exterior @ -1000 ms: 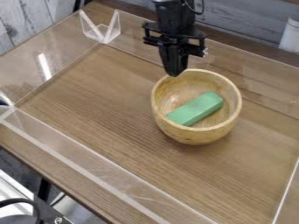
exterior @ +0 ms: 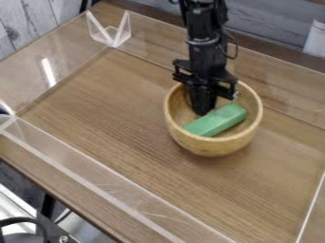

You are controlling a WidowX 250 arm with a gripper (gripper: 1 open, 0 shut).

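A wooden bowl (exterior: 197, 141) stands on the table, right of centre. In it lies a green block (exterior: 216, 121), toward the front right. My black gripper (exterior: 199, 102) reaches down from the top into the back left of the bowl, beside the block's upper left. Its fingertips are dark and partly hidden, so whether they are open or shut is unclear.
The wooden table (exterior: 102, 142) is bare to the left and in front of the bowl. A clear V-shaped stand (exterior: 112, 30) is at the back left, and a white object (exterior: 317, 36) at the back right edge.
My gripper has come down and forward from above and behind the bowl into it. The bowl and green block look unmoved.
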